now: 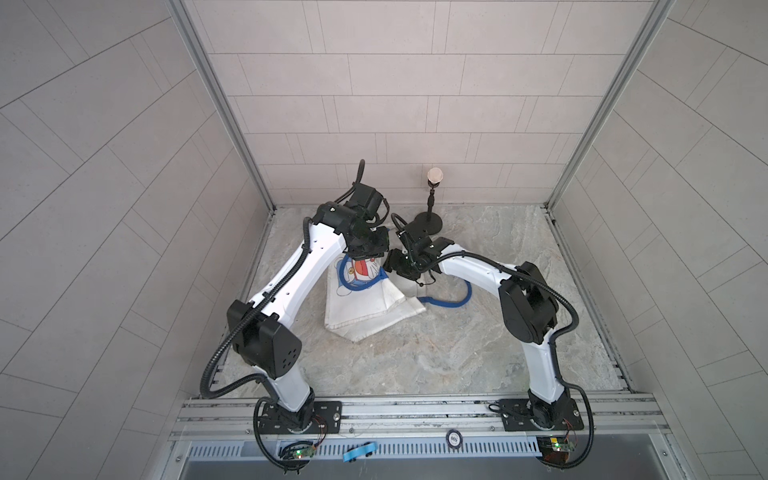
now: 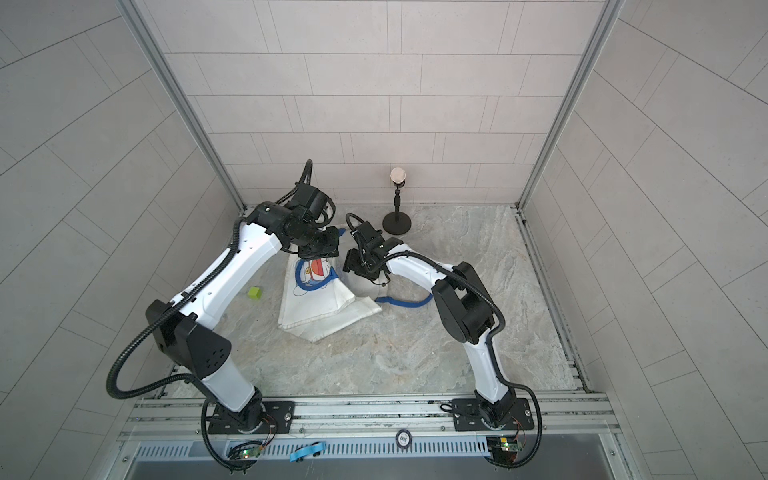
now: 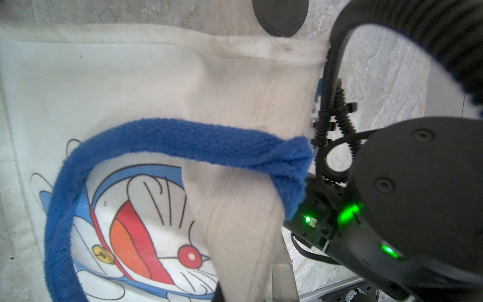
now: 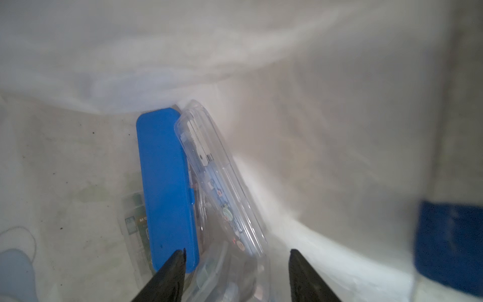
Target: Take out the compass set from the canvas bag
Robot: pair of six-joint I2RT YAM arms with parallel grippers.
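Observation:
The white canvas bag (image 1: 360, 312), with a cartoon print and blue handles (image 3: 151, 133), lies mid-table. My left gripper (image 1: 372, 248) is over its upper side; its fingers are mostly hidden behind the fabric in the left wrist view. My right gripper looks into the bag's mouth, fingers apart. Inside lie a blue flat case (image 4: 166, 186), a clear case (image 4: 216, 171) with small items, a green-filled clear case (image 4: 133, 226) partly under the blue one, and further clear plastic between my right fingertips; whether that is held I cannot tell.
A black stand (image 2: 397, 220) with a light round top is at the back. A small green block (image 2: 254, 293) lies left of the bag. The table's front and right side are clear.

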